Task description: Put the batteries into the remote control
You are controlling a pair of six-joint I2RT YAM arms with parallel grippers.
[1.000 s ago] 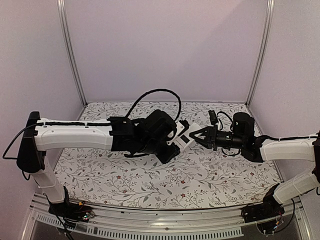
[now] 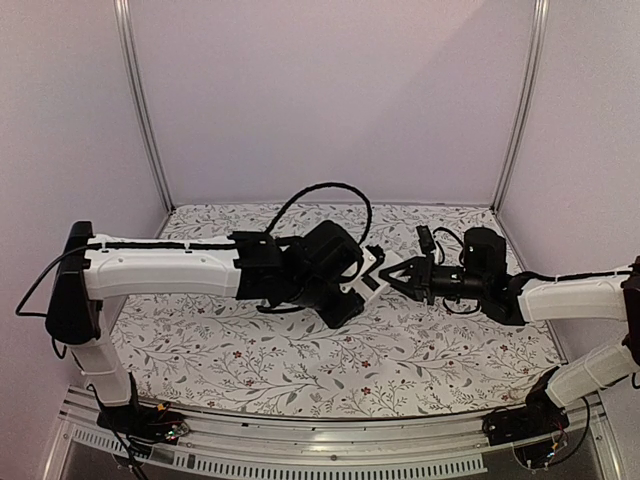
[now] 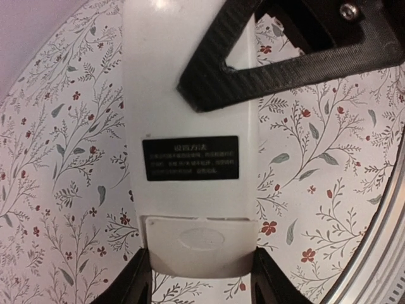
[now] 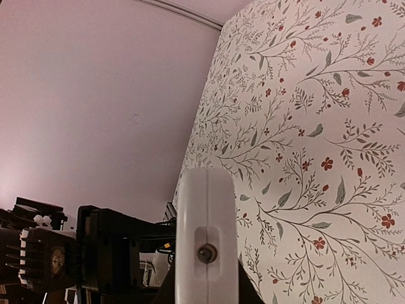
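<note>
A white remote control (image 3: 188, 114) with a black label hangs above the table between my grippers, near the middle of the top view. My left gripper is shut on its end, across the battery cover (image 3: 201, 240), which sits at the lower end in the left wrist view with a thin seam along its top. My right gripper (image 2: 400, 275) is shut on the remote nearer the other end; in the right wrist view the remote's narrow white end (image 4: 207, 196) rises between its fingers. No batteries can be made out.
The floral table (image 2: 250, 370) is clear in front of the arms; its back is partly hidden by the left arm and cable. Pale walls stand at the back and both sides, and a metal rail (image 2: 330, 445) runs along the front edge.
The left arm has shifted slightly to the right over the last second. The right arm has moved very little.
</note>
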